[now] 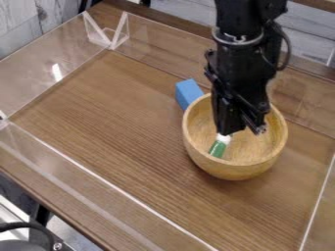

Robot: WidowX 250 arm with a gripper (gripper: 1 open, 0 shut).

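My black gripper (240,118) hangs over the upper part of a tan round bowl (262,162); whether its fingers are open or shut is hard to make out. In the bowl lies a small green-and-white object (220,146), left of and below the fingertips. A blue block (187,93) lies outside the bowl, at its upper left.
The wooden table (105,127) has much free room to the left of the bowl. A clear plastic edge runs along the left, and a clear V-shaped piece (108,29) is at the back left.
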